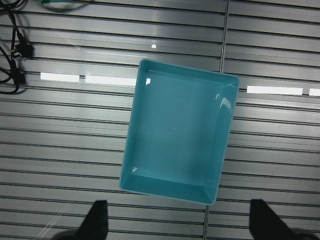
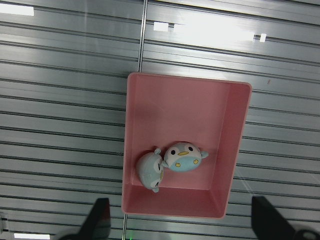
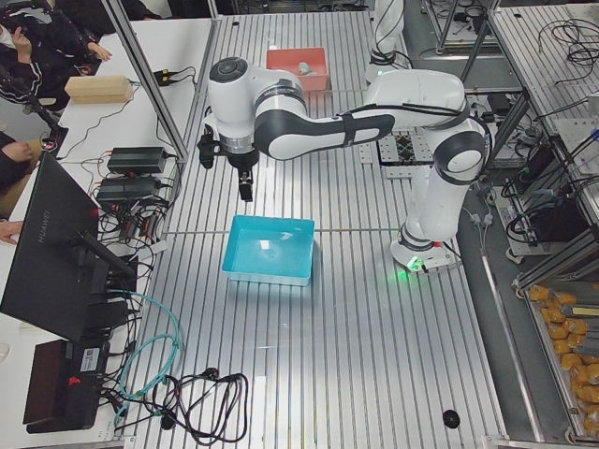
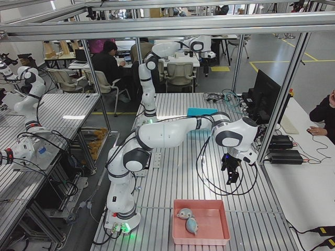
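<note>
A turquoise tray [image 1: 175, 130] lies empty on the slatted table, below my left gripper, whose fingers stand wide apart with nothing between them. A pink tray [image 2: 185, 110] holds two small pale penguin plush toys, one facing up [image 2: 182, 160], the other on its side [image 2: 149, 170]. Above that tray my right gripper is open and empty. Both trays also show in the camera right view, the pink one at the front and the turquoise one at the back.
Black and teal cables [image 3: 206, 402] lie along one table edge, near a monitor [image 3: 51, 243]. Metal frame posts [image 4: 285, 104] stand at the sides. The slatted surface around both trays is mostly clear.
</note>
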